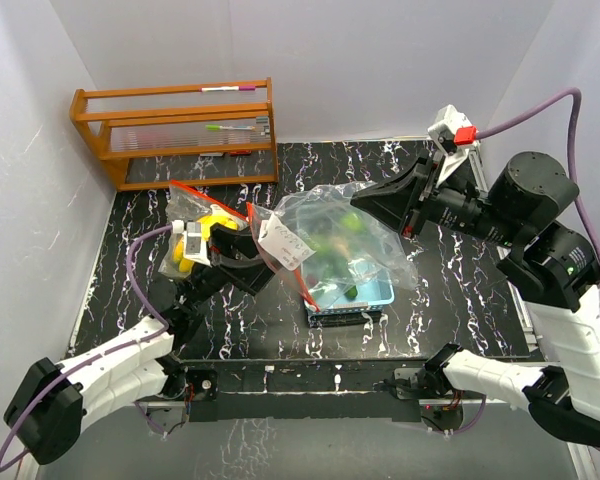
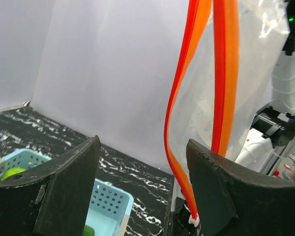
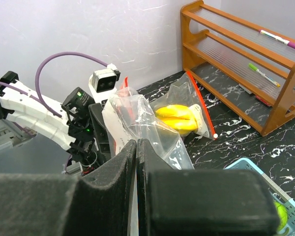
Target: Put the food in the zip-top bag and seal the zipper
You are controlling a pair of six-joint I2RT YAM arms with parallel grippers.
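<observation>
A clear zip bag with a red-orange zipper edge and a white label hangs over the blue basket. My right gripper is shut on its right end; in the right wrist view the fingers are pressed together with the clear film beyond them. My left gripper stands part open at the zipper edge. In the left wrist view two zipper strips hang by the right finger; whether that finger is inside the mouth, I cannot tell. Green food lies in the basket.
Another zip bag holding yellow, banana-like food lies behind my left gripper. A wooden rack with markers stands at the back left. Dark marbled table is free at the right.
</observation>
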